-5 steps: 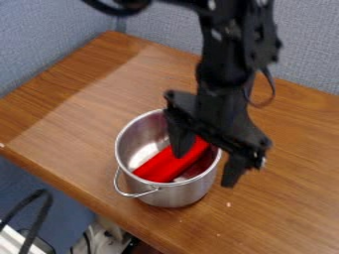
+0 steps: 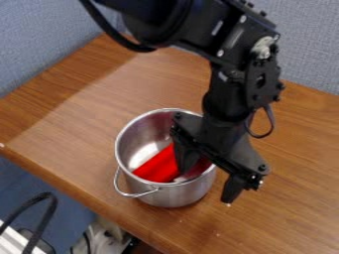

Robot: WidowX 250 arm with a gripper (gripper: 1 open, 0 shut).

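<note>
A steel pot (image 2: 138,134) with a wire handle sits near the table's front edge, holding a red object (image 2: 157,167). My black gripper (image 2: 207,169) is low over the pot's right side, one finger reaching down inside and the other outside, right of the rim. How far apart the fingers are around anything between them is hard to judge.
The wooden table (image 2: 73,99) is clear to the left and right of the pot. A grey padded wall stands behind it. Cables and a white item lie below the table edge at lower left.
My gripper has moved lower into the pot over the last second, covering more of the red object. The pot looks unmoved.
</note>
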